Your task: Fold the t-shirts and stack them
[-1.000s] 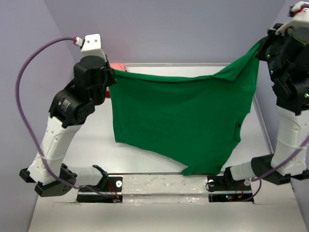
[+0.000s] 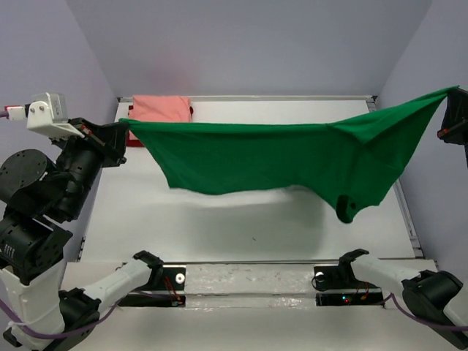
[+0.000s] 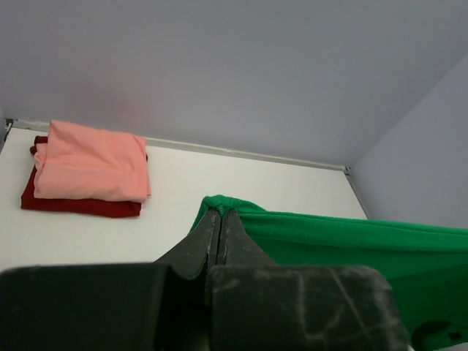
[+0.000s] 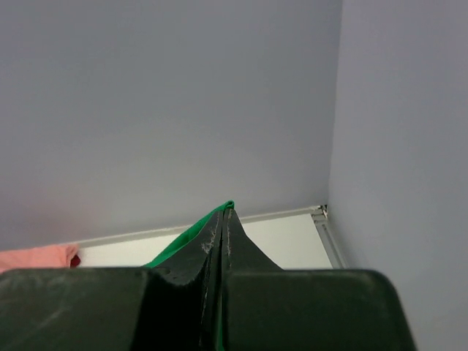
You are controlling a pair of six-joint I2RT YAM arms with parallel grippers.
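Note:
A green T-shirt (image 2: 270,157) hangs stretched across the table in the air, held at its two top corners. My left gripper (image 2: 124,126) is shut on one corner, a small bunch of green showing at its fingertips. At the far right, higher in the top view, my right gripper (image 2: 455,93) is shut on the other corner. A folded pink T-shirt (image 2: 159,106) (image 3: 91,157) lies on a folded dark red one (image 3: 80,206) at the back left of the table.
The white table (image 3: 248,175) is bare apart from that pile and has free room at its middle and front. Grey walls (image 4: 395,146) close it in at the back and sides, with a metal rail along the back edge.
Both grippers have moved outward, left and right, carrying the green shirt. It is now stretched wider, and its lower part is lifted and shows less length from above.

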